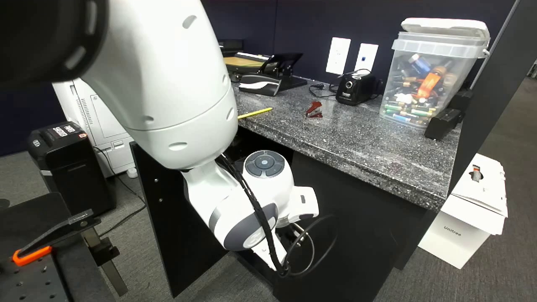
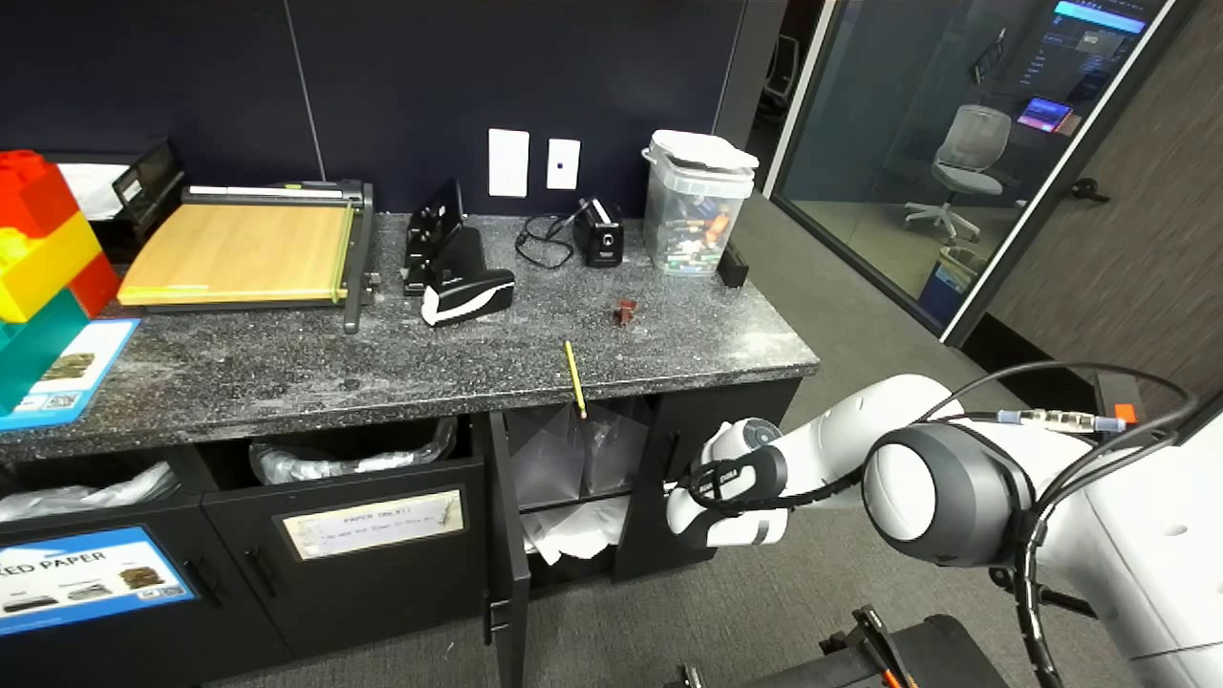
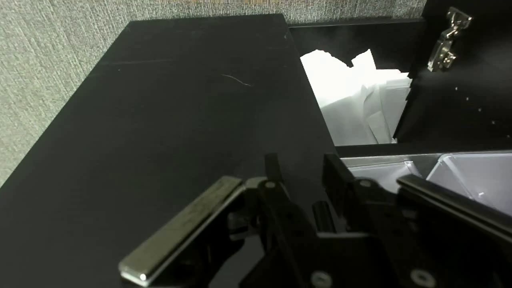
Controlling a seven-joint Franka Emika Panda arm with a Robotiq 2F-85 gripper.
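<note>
In the wrist view my gripper stands part open, its two dark fingers apart. A short black bar, apparently the door handle (image 3: 323, 216), shows in the gap between them, without visible contact on both sides. Behind lies the shut black cabinet door (image 3: 192, 105). To its right the cabinet's open half shows crumpled white paper (image 3: 355, 115) and clear bins (image 3: 384, 173). The other cabinet door (image 2: 512, 539) stands swung open towards the room. In both exterior views the robot's hand (image 2: 745, 487) is below the counter edge and hides the fingers.
Above the hand runs the speckled counter (image 1: 362, 151), holding a yellow pencil (image 2: 575, 378), a red staple remover (image 2: 625, 311) and a tub of batteries (image 2: 691, 212). A black platform (image 1: 35, 251) stands at the near left.
</note>
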